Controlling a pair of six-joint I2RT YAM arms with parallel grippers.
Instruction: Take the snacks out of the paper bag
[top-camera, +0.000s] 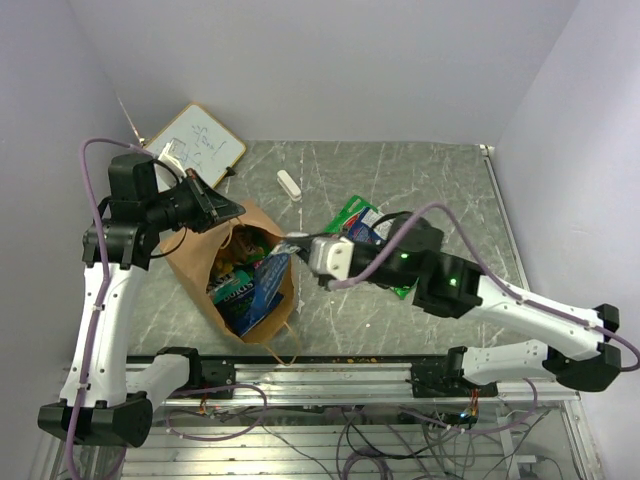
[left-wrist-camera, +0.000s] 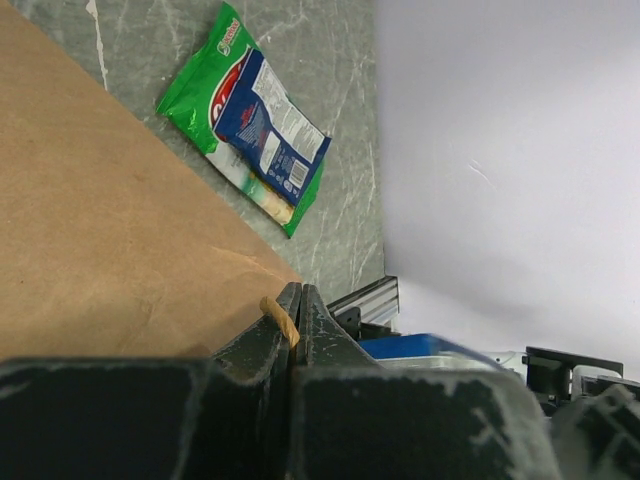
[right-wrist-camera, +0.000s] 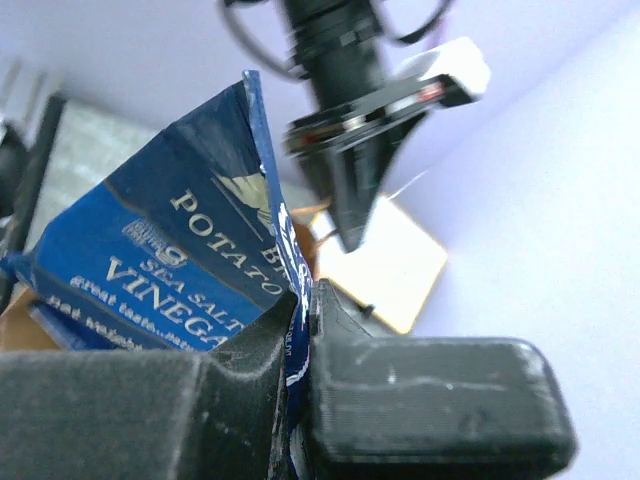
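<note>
The brown paper bag (top-camera: 192, 258) lies with its mouth open toward the right in the top view. Several snack packets (top-camera: 228, 277) are inside it. My left gripper (top-camera: 240, 212) is at the upper rim, shut on the bag's twisted paper handle (left-wrist-camera: 280, 318). At the bag's mouth, my right gripper (top-camera: 290, 243) is shut on the edge of a blue potato-chip packet (right-wrist-camera: 170, 245), marked sea salt and vinegar. This packet (top-camera: 268, 288) hangs tilted, its lower end overlapping the bag opening; whether it is fully clear of the bag I cannot tell.
A green packet (left-wrist-camera: 200, 90) with a blue packet (left-wrist-camera: 250, 125) on top lies on the table to the right, partly under the right arm from above. A small whiteboard (top-camera: 197, 143) and a white eraser-like block (top-camera: 289, 185) are behind. Bare table (top-camera: 440, 185) extends at the back right.
</note>
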